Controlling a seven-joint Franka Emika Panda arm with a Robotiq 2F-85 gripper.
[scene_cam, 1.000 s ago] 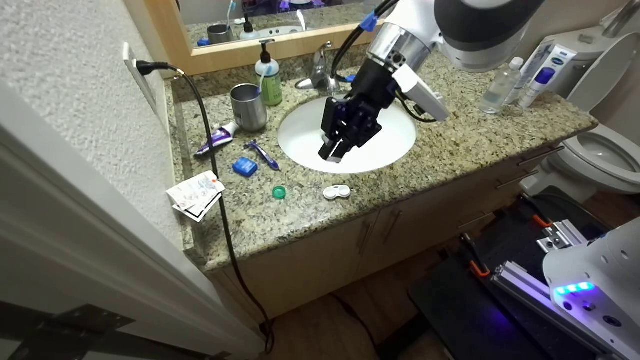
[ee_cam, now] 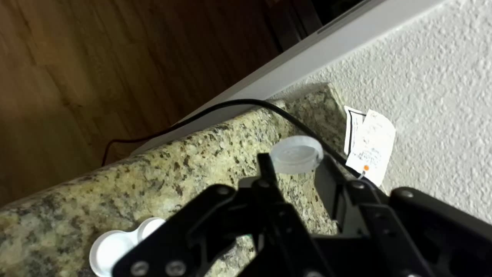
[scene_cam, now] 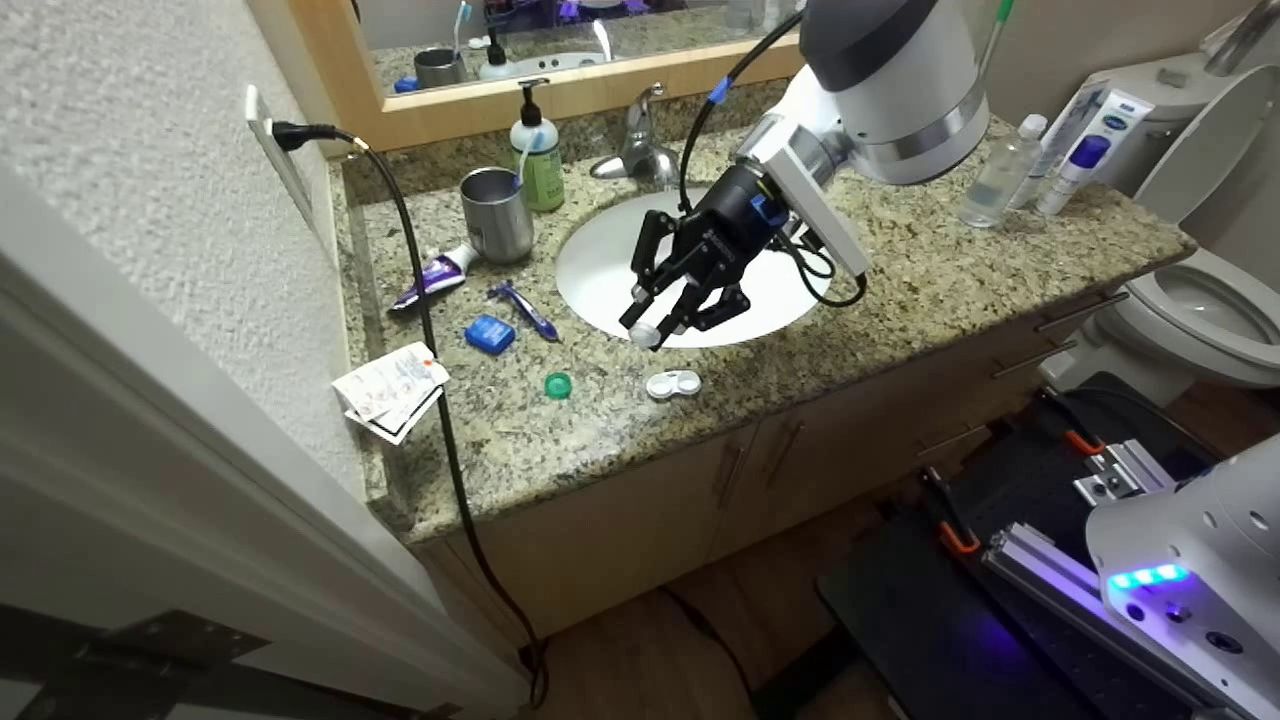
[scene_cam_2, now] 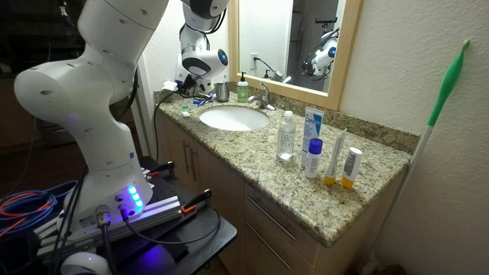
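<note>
Between its fingertips, my gripper is shut on a small white round cap, whose rim tilts toward the wrist camera. In exterior view 1 the gripper points down and left over the front left rim of the sink, holding the white cap above the counter. On the granite in front of the sink sits the white contact lens case; in the wrist view the same lens case is at the lower left, partly hidden by the gripper. Left of it lies a green cap.
A blue box, a purple razor, toothpaste, a metal cup and a soap bottle stand left of the sink. A black cord crosses the counter's left end. Several bottles and tubes are at the far right.
Over the last second my gripper has swung round and now aims lower left, its fingers in plainer sight. The white cap shows more fully at the tips. Items on the counter have not moved.
</note>
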